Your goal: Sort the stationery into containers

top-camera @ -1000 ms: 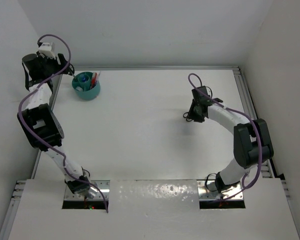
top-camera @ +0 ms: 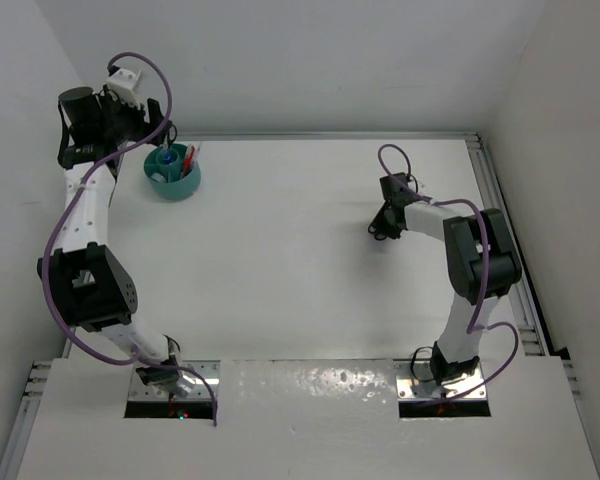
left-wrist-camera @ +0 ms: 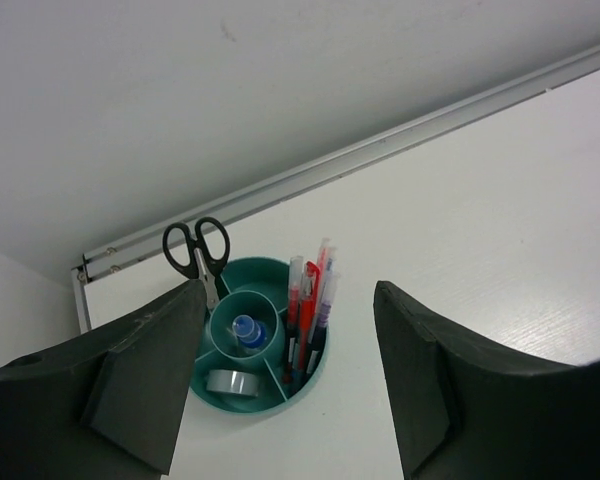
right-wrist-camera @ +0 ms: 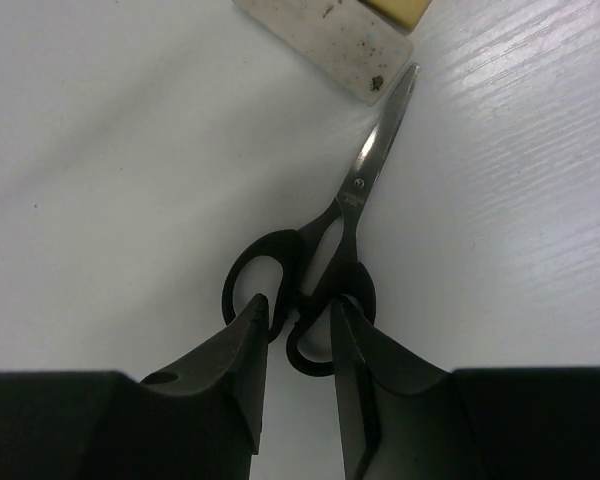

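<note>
A teal divided organizer (left-wrist-camera: 253,403) holds pens (left-wrist-camera: 307,320), a white roll (left-wrist-camera: 233,382), a blue-capped item (left-wrist-camera: 246,331) and black-handled scissors (left-wrist-camera: 210,262) in the left wrist view. My left gripper (top-camera: 155,127) is open above it. On the right of the table, my right gripper is part open, low over the handles of another pair of scissors (right-wrist-camera: 361,184) lying flat; whether the fingertips touch them I cannot tell. Beside the blade tip lie a pale eraser-like block (right-wrist-camera: 335,50) and a yellow item (right-wrist-camera: 398,10).
The middle of the white table (top-camera: 280,260) is clear. Rails and walls border it at the back and sides, with the organizer near the back left corner.
My left gripper rose and shifted right from over the organizer, leaving scissors standing in it. My right arm shifted slightly at the scissors on the table.
</note>
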